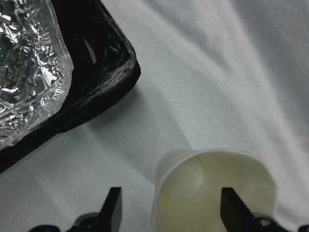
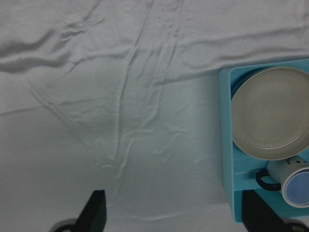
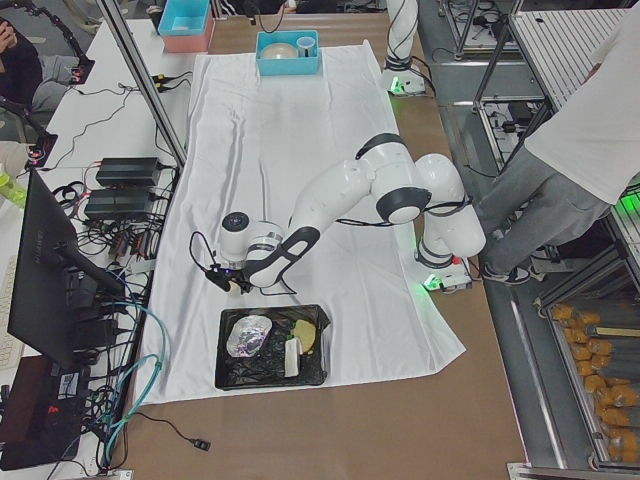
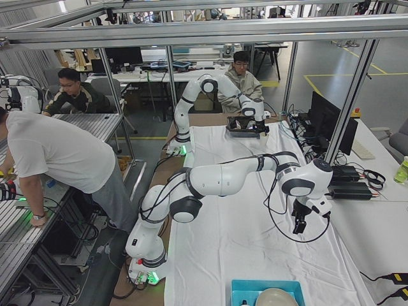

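Observation:
A cream cup stands upright on the white cloth, between the open fingers of my left gripper in the left wrist view. Beside it is a black tray holding a crumpled silvery item, a yellow item and a pale block. My left gripper is low over the cloth behind this tray. My right gripper stands open above the cloth near a blue bin, with nothing between its fingers. That bin holds a grey plate and a mug.
A monitor, black boxes and cables line the left side in the camera left view. A person stands on the right beyond the table. The middle of the cloth is largely clear.

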